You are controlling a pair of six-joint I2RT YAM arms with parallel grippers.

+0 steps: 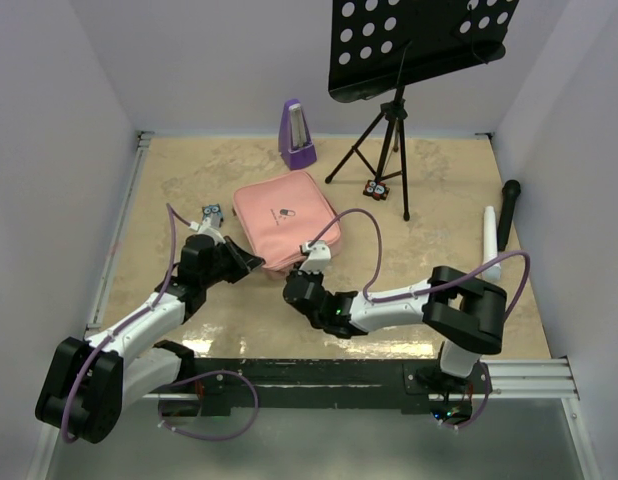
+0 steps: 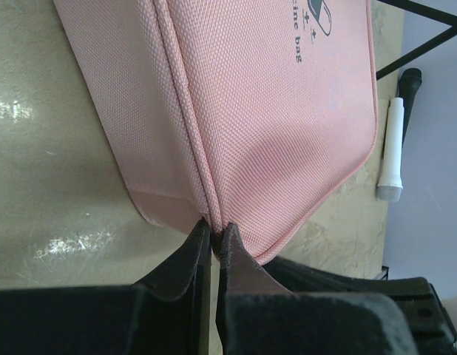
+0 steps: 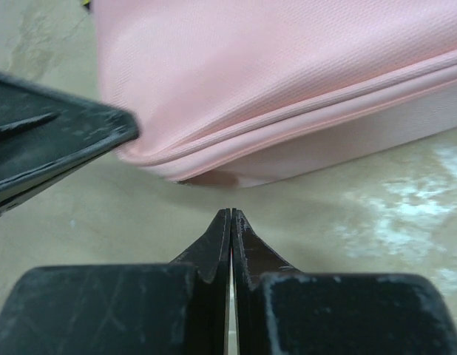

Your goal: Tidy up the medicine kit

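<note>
A pink medicine bag (image 1: 282,212) with a printed pill lies closed on the table. My left gripper is shut on its front-left corner, pinching the piped edge (image 2: 185,111). Just off the bag's front edge, my right gripper is shut with nothing between its fingers. A small dark tab (image 3: 183,182), probably the zipper pull, shows under the bag's corner, outside those fingers. Dark left-gripper fingers (image 3: 103,129) reach the same corner in the right wrist view. The bag's contents are hidden.
Behind the bag stand a purple metronome (image 1: 297,140) and a black music stand (image 1: 397,110). A small blue-grey object (image 1: 213,214) lies left of it. White (image 1: 491,243) and black (image 1: 508,215) microphones lie far right. Clear table spans the right of the bag.
</note>
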